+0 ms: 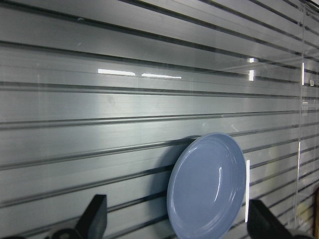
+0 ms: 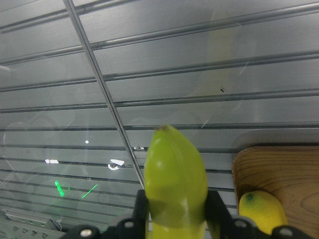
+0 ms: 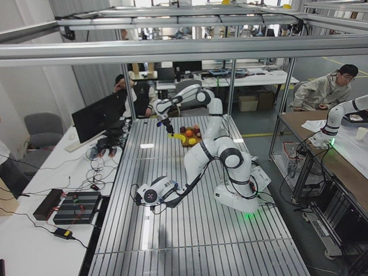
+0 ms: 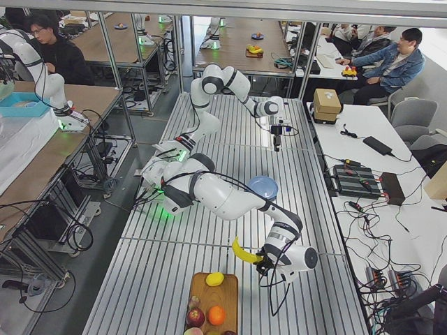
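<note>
A yellow banana (image 4: pixel 244 252) is held in my right gripper above the slatted table; in the right wrist view it stands between the fingers. A blue plate (image 4: pixel 262 187) lies near the table's middle, and in the left wrist view the plate (image 1: pixel 207 184) sits below my left gripper, whose fingertips show wide apart with nothing held. A wooden tray (image 4: pixel 228 293) holds a lemon (image 4: pixel 214 279), an orange (image 4: pixel 216 315), a red fruit (image 4: pixel 195 317) and other fruit, beside the banana.
The rest of the metal table (image 3: pixel 144 241) is mostly bare. Side desks with cables, power boxes (image 3: pixel 75 207) and monitors (image 3: pixel 95 118) line one edge; another robot stands at a bench (image 3: pixel 305 121) on the other side.
</note>
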